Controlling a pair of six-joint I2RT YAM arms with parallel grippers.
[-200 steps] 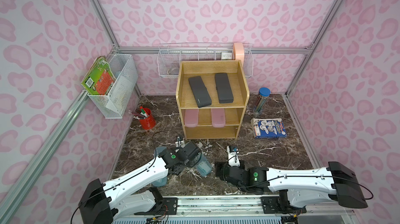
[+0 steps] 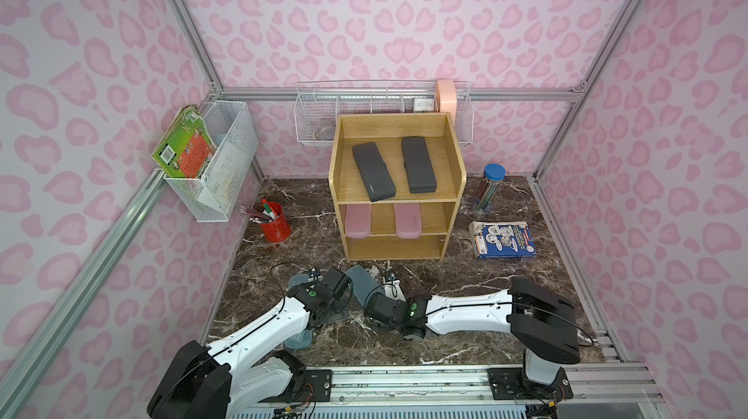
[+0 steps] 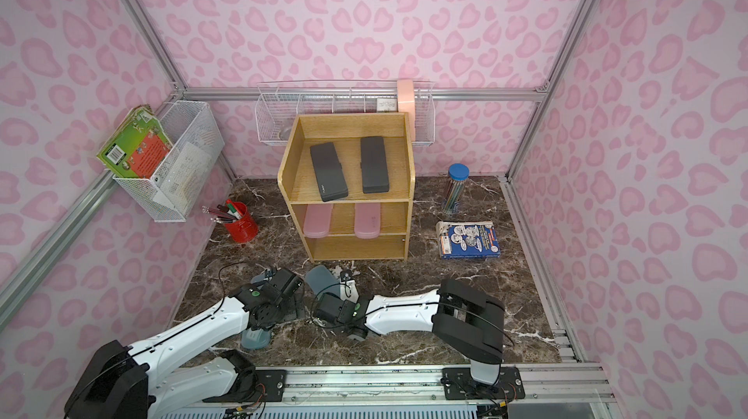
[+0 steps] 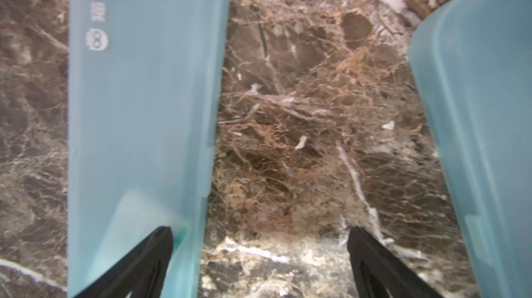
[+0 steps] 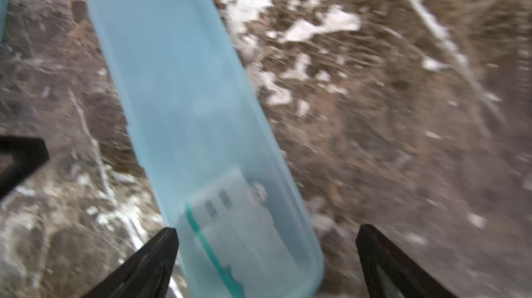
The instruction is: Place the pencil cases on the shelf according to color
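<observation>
Two light-blue pencil cases lie on the dark marble table in front of the shelf. The left blue case (image 4: pixel 144 104) runs under one fingertip of my left gripper, whose fingers stand wide apart over bare marble. In the right wrist view, the right blue case (image 5: pixel 188 87) slants between the spread fingers of my right gripper; nothing is gripped. Both arms partly cover the cases from above. Two dark grey cases (image 2: pixel 374 169) rest on the top level of the wooden shelf (image 2: pixel 397 247); two pink cases (image 2: pixel 358 220) are on the middle level. The bottom level looks empty.
My two grippers are close together; a dark fingertip (image 5: pixel 19 156) enters the right wrist view at left. A red pen cup (image 2: pixel 276 228) stands left of the shelf. To the right are a blue-lidded tube (image 2: pixel 489 185) and a boxed book (image 2: pixel 502 239).
The right arm has swung left to over the right blue case. The left arm drew left off that case.
</observation>
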